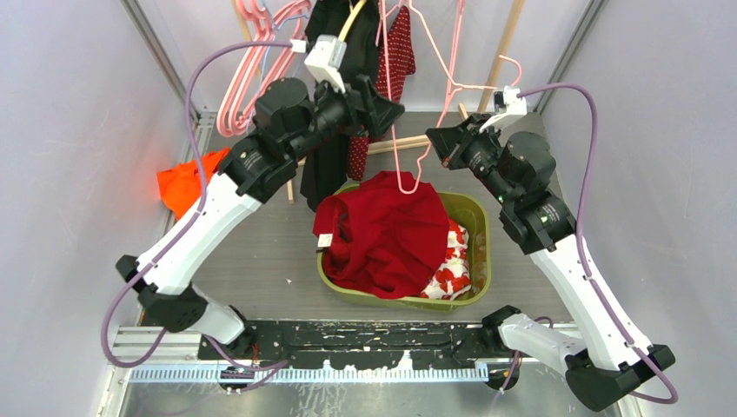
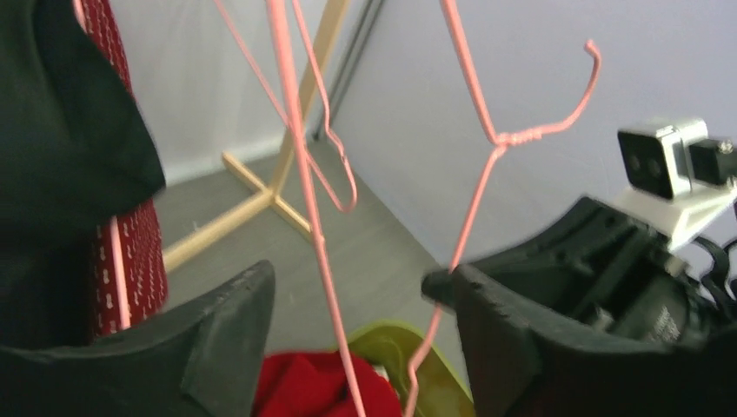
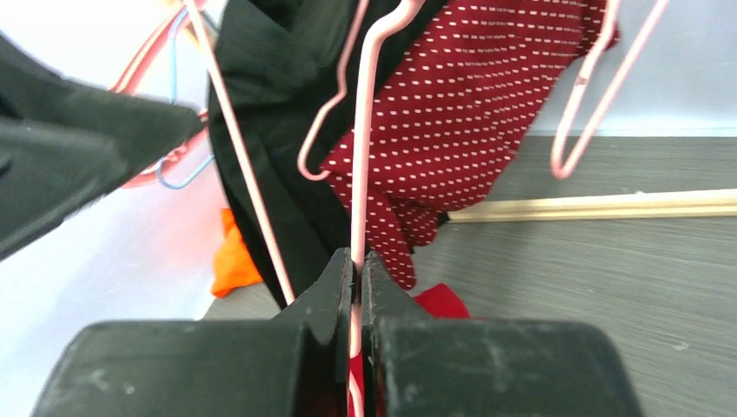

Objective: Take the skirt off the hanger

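A pink wire hanger (image 1: 417, 182) hangs bare over the bin, my right gripper shut on one of its side wires, as the right wrist view shows. My left gripper is part open and blurred, next to the hanger's other long wire, with nothing clearly held. A red garment (image 1: 382, 239) lies heaped in the olive bin (image 1: 481, 261), beside a red-and-white patterned cloth (image 1: 448, 269). A black garment (image 1: 322, 174) and a dark red dotted garment (image 3: 443, 104) hang behind.
Empty pink hangers (image 1: 252, 69) hang at the back left on a wooden rack (image 1: 508, 43). An orange cloth (image 1: 181, 187) lies at the left. Walls bound both sides; grey floor shows around the bin.
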